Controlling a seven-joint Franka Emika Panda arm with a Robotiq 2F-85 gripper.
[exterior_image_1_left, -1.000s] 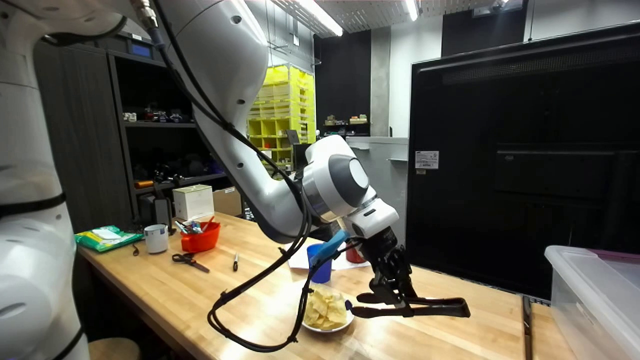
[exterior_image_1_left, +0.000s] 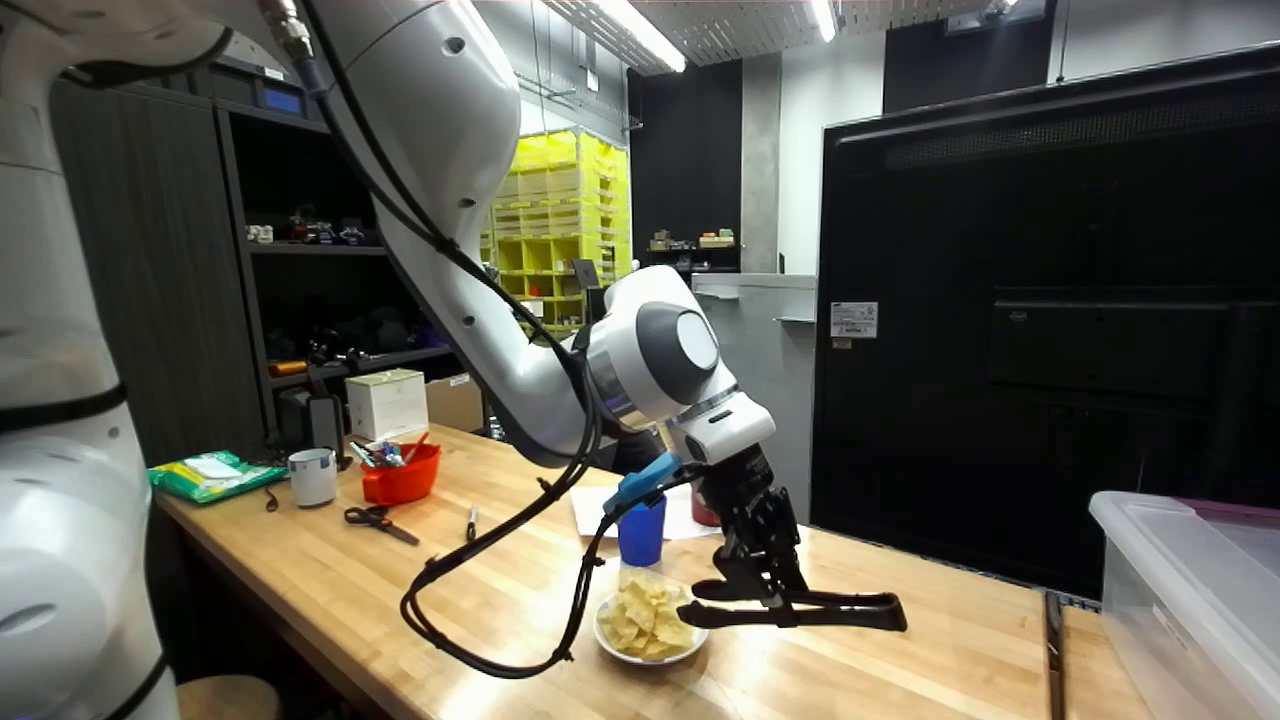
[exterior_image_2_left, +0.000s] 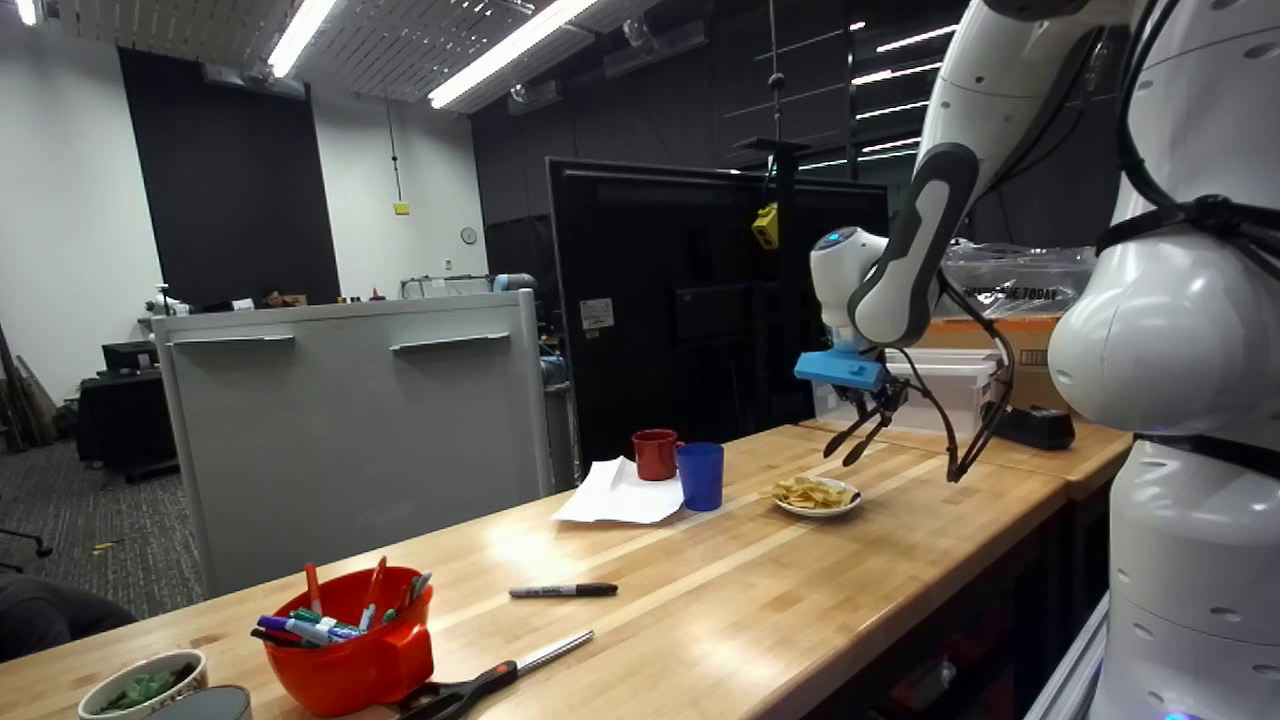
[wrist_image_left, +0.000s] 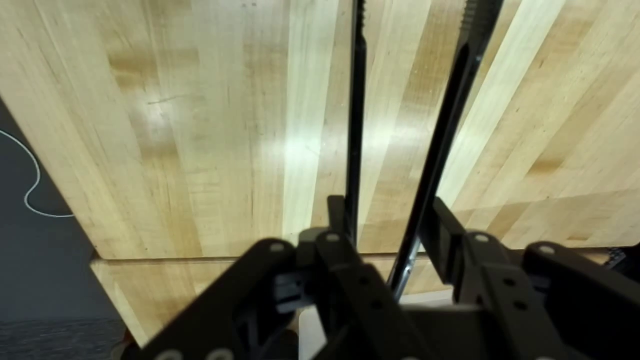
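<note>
My gripper (exterior_image_1_left: 777, 588) is part open around a pair of black tongs (exterior_image_1_left: 840, 617), held above the table. In the wrist view, the fingers (wrist_image_left: 336, 214) press against the outer sides of the tongs' two long arms (wrist_image_left: 356, 120), which stand apart with bare wood below. A white plate of yellow chips (exterior_image_1_left: 648, 620) sits on the table, left of the tongs in exterior view 1; one end of the tongs overlaps its right rim there. In exterior view 2 the tongs (exterior_image_2_left: 857, 449) hang near the chip plate (exterior_image_2_left: 819, 511), pointing down to the left. Nothing shows between their tips.
Behind the plate stand a blue cup (exterior_image_2_left: 701, 476) and a red mug (exterior_image_2_left: 655, 454), near white paper (exterior_image_2_left: 606, 498). A marker (exterior_image_2_left: 564, 590), scissors (exterior_image_2_left: 486, 680) and a red pen holder (exterior_image_2_left: 360, 672) lie farther along. A clear bin (exterior_image_1_left: 1182, 588) borders the right side.
In exterior view 1 the arm has shifted a little to the left, carrying the tongs closer to the chip plate. The plate has not moved.
</note>
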